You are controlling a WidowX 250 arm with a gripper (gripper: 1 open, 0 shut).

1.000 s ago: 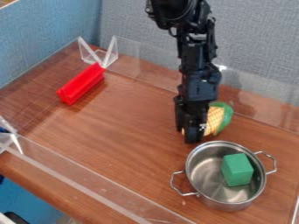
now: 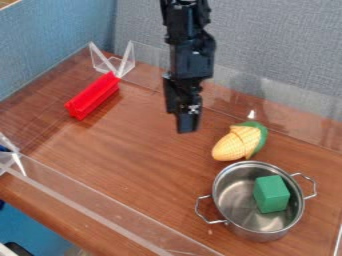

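Observation:
My black gripper (image 2: 182, 108) hangs above the middle of the wooden table, open, with nothing visible between its fingers. To its lower right a toy corn cob (image 2: 235, 144), yellow with a green husk, lies on the table. In front of the corn stands a steel pot (image 2: 243, 220) with two handles, with a green cube (image 2: 271, 194) inside.
A red block (image 2: 91, 96) lies at the back left, near a small clear plastic rack (image 2: 112, 58). The centre and front left of the table (image 2: 134, 170) are clear. Clear low borders run along the table's edges, with a blue wall at the left.
My gripper has risen and moved left, away from the corn, uncovering it. The corn, the pot and the red block look unmoved.

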